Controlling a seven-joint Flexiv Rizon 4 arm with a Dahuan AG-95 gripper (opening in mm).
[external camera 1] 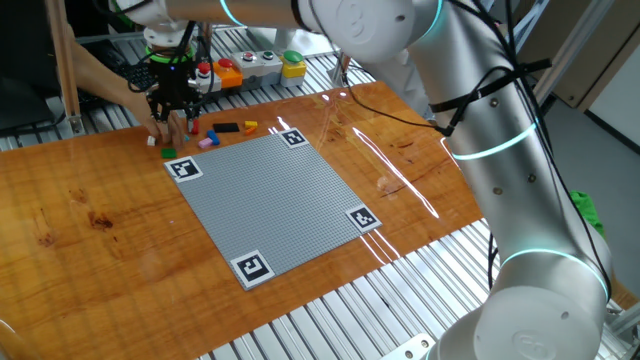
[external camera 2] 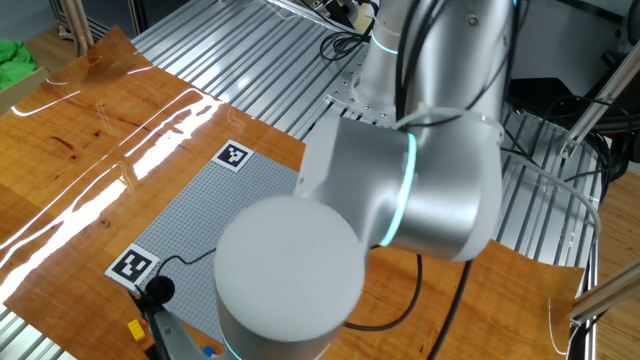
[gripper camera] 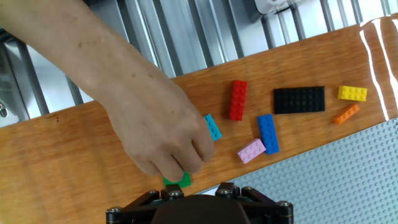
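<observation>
My black gripper (external camera 1: 176, 108) hangs above the far left edge of the wooden table, its fingers apart with nothing visible between them. Under it a person's hand (gripper camera: 165, 134) reaches down among loose bricks. The fingers of that hand are close to a green brick (gripper camera: 179, 180) and a cyan brick (gripper camera: 212, 127), partly covering both. To their right lie a red brick (gripper camera: 237, 100), a blue brick (gripper camera: 268, 134), a pink brick (gripper camera: 251, 151), a black brick (gripper camera: 299, 99), a yellow brick (gripper camera: 352, 93) and an orange brick (gripper camera: 346, 114). What the hand grips is hidden.
A grey baseplate (external camera 1: 270, 200) with a printed marker at each corner lies beside the bricks, bare. A white brick (external camera 1: 151, 141) sits left of the hand. Coloured button boxes (external camera 1: 262, 68) stand behind the table's far edge. The front left of the table is clear.
</observation>
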